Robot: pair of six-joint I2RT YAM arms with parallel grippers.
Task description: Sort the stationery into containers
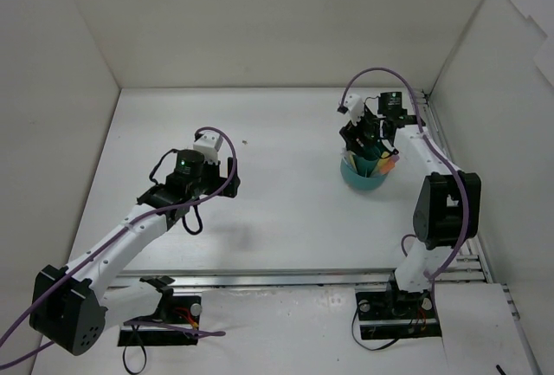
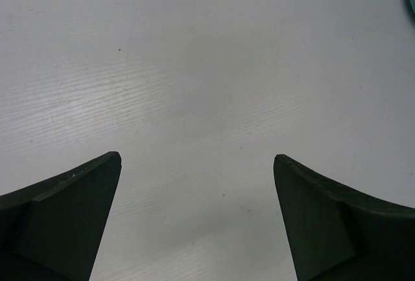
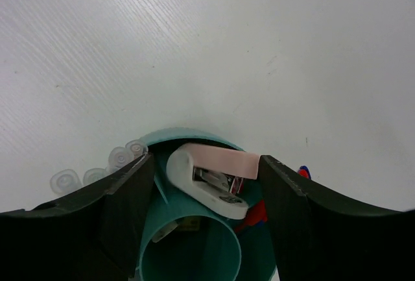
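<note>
A teal divided pen holder (image 1: 362, 180) stands at the right of the table, holding several items of stationery. In the right wrist view it holds a pink-and-white object (image 3: 224, 158), clear capped pens (image 3: 120, 158) and a red item (image 3: 258, 213). My right gripper is over the holder, its fingers part open around the pink-and-white object's top; whether it grips it I cannot tell. My left gripper is open above bare table, away at the left.
The white table (image 1: 286, 219) is clear in the middle and left. Walls stand at the back and sides, and a metal rail runs along the right edge (image 1: 441, 141).
</note>
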